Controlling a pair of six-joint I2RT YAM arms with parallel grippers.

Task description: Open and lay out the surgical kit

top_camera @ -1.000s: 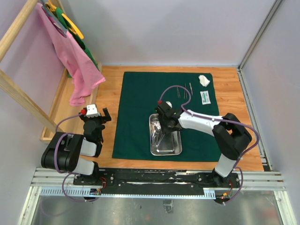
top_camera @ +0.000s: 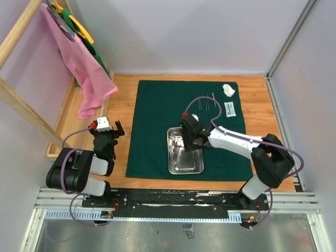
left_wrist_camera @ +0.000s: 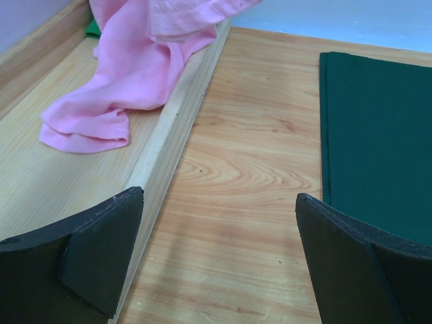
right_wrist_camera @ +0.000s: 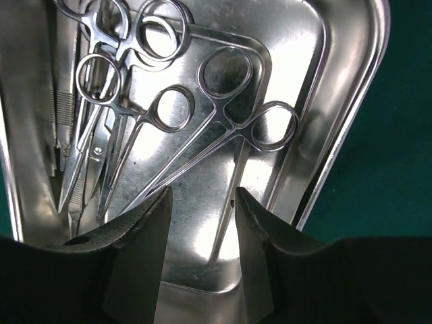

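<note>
A metal tray (top_camera: 186,167) lies on the green cloth (top_camera: 149,126), holding several scissor-like instruments (right_wrist_camera: 226,118) and tweezers (right_wrist_camera: 65,101), bunched mostly along one side. My right gripper is over the tray, part open, with nothing visible between its fingertips, just beside the long shanks of one instrument. A few slim instruments (top_camera: 207,102), a white packet (top_camera: 230,109) and a white wad (top_camera: 228,90) lie at the cloth's back right. My left gripper stands open and empty left of the cloth, over bare wood.
At the left, a wooden rack (top_camera: 26,107) carries hanging pink (top_camera: 84,73) and green cloths; its raised edge (left_wrist_camera: 169,135) runs beside my left gripper. The left of the green cloth is clear.
My right arm has shifted a little to the right over the tray. The left arm has not moved.
</note>
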